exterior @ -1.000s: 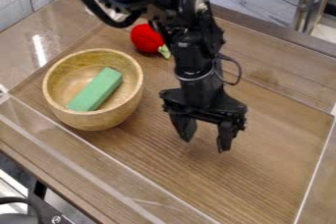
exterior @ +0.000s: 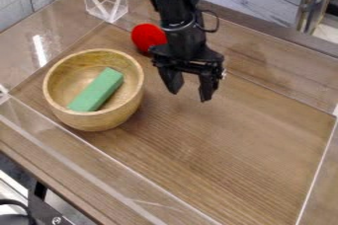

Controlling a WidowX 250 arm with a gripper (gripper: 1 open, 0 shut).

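Note:
My black gripper (exterior: 188, 86) hangs over the middle of the wooden table (exterior: 238, 160), open, its dark fingers pointing down. Behind it to the left lies a red round object (exterior: 146, 37), partly hidden by the arm. A wooden bowl (exterior: 106, 120) stands to the left of the gripper, holding a green oblong object (exterior: 95, 90).
The front and right of the table are clear. A pale, clear object stands at the back left near the table's far edge. The bowl takes up much of the left side.
The arm has moved back, away from the front of the table, toward the red object. The green item seen beside the red object earlier is now hidden. The bowl has not moved.

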